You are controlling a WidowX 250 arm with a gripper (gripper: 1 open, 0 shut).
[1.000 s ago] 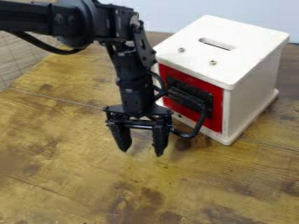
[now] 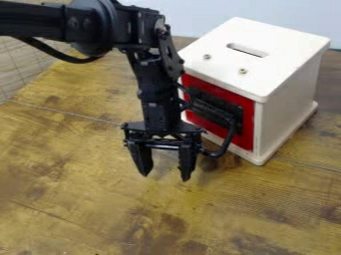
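Note:
My black gripper (image 2: 164, 163) hangs just above the wooden table, in front and to the left of a white box (image 2: 284, 100) with a flat top. Its two fingers stand apart and point down, with nothing between them. The box has a slot and two bolts on its top and a red front panel (image 2: 245, 137), partly hidden behind my arm and its cable.
The wooden tabletop (image 2: 94, 199) is clear in the foreground and on the left. A white wall stands behind the box, and a tiled surface (image 2: 27, 75) shows beyond the table's left edge.
My gripper has shifted very slightly to the right over the last second. The box has not moved.

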